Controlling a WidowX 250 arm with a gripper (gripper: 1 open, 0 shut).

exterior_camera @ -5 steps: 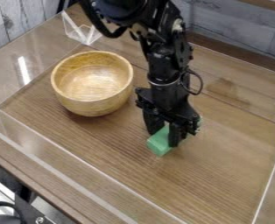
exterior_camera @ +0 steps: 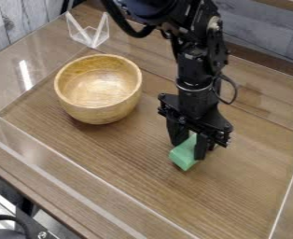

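Note:
My black gripper (exterior_camera: 193,133) reaches down from the top to the middle of the camera view, its fingertips low over the table at a green object (exterior_camera: 184,155). The green object lies on the wooden table, partly under the fingers. I cannot tell whether the fingers grip it.
A round tan wooden bowl (exterior_camera: 99,86) sits to the left of the gripper. The wooden table (exterior_camera: 99,191) is bare in front and to the right. A clear plastic piece is at the back left, near the table's edge.
The gripper and the green object have shifted a little to the right, and the green object shows slightly lower in the view.

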